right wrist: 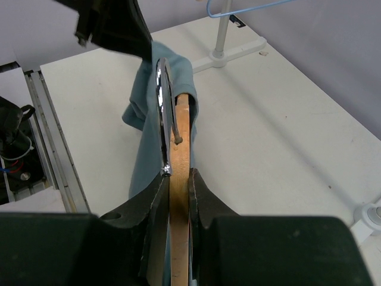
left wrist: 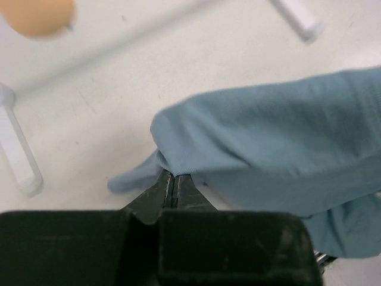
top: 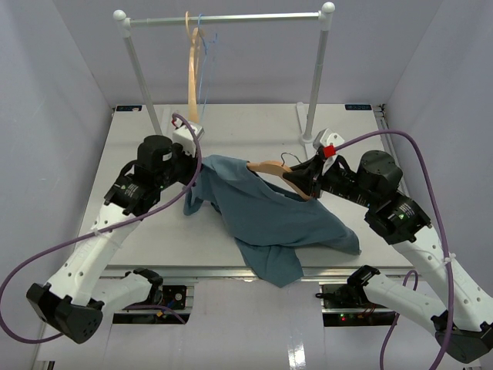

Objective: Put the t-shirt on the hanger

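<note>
The blue-grey t-shirt [top: 269,223] is spread across the white table, one end hanging over the front edge. My left gripper is shut on a raised fold at its left end. My right gripper is shut on a wooden hanger [top: 269,167] with a metal hook [right wrist: 164,101], held over the shirt. In the right wrist view the hanger's far part reaches into the shirt's fabric; how deep cannot be seen.
A white rack [top: 262,18] stands at the back with wooden and blue hangers [top: 192,69] on its left part. Bare table [top: 131,239] shows around the shirt.
</note>
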